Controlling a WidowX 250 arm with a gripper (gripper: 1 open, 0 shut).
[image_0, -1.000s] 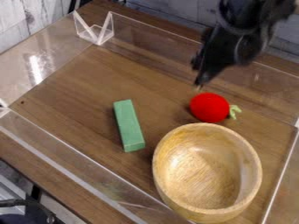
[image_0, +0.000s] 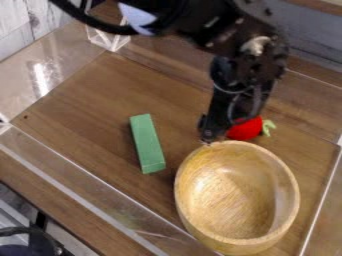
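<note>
My black gripper (image_0: 227, 120) hangs low over the tray, just behind a wooden bowl (image_0: 237, 200). A red object with a green top (image_0: 249, 130), like a toy tomato or strawberry, sits right beside the gripper, partly hidden by it. Whether anything is between the fingers is unclear. A green block (image_0: 147, 143) lies to the left of the bowl.
The wooden tray floor (image_0: 80, 120) is clear on the left. Clear walls edge it, with a small transparent piece (image_0: 110, 32) at the back left corner.
My gripper has come down and forward from the back right, and now covers part of the red object. The bowl and green block have stayed put.
</note>
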